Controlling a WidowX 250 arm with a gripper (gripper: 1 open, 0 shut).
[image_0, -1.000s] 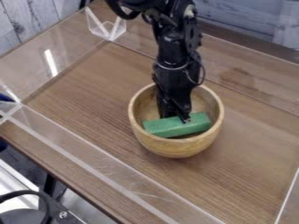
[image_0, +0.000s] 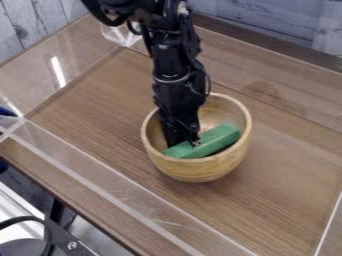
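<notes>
A wooden bowl (image_0: 221, 165) sits near the middle of the table, with a long green object (image_0: 207, 143) lying tilted inside it. My black gripper (image_0: 181, 140) reaches down from the top into the left part of the bowl, beside the green object. Its fingertips are dark and partly hidden, so whether anything is between them is unclear.
The wooden table (image_0: 80, 130) is clear to the left and right of the bowl. Walls stand at the back left and right. A clear plastic piece (image_0: 119, 30) is at the top left, and cables lie at the lower left.
My gripper has moved a little to the left and down. The bowl has shifted slightly left, and the green object has turned so its right end sits higher.
</notes>
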